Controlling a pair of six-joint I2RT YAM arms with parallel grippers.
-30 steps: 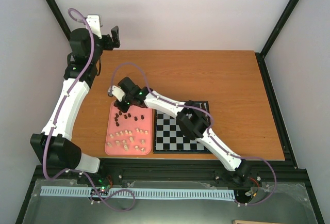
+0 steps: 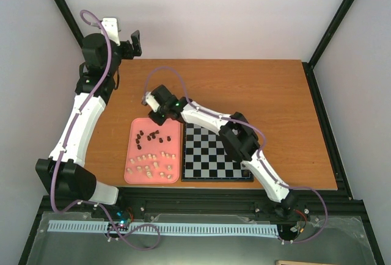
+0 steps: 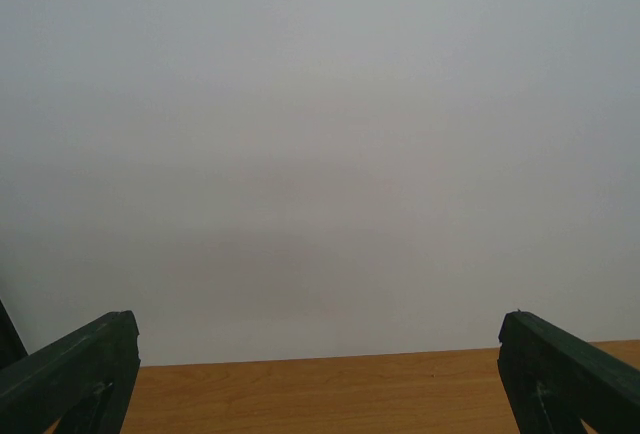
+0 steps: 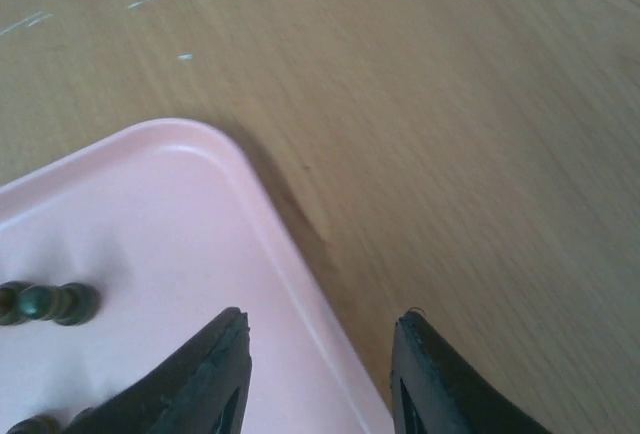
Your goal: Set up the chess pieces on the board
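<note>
A pink tray (image 2: 153,173) holds loose dark and light chess pieces, left of the checkered board (image 2: 204,161), which the right arm partly covers. My right gripper (image 2: 156,118) hangs over the tray's far right corner; in the right wrist view its fingers (image 4: 210,374) stand apart, the space between them showing the tray's edge and bare wood. Dark pieces (image 4: 70,303) lie to the left of them. My left gripper is raised high at the table's back left, open, facing the white wall with nothing between its fingers.
The wooden table (image 2: 263,106) is clear behind and to the right of the board. Walls and dark frame posts enclose it on the back and sides.
The right arm has moved right, its gripper shifting from over the tray's back toward its right corner. The left arm and the pieces look unchanged.
</note>
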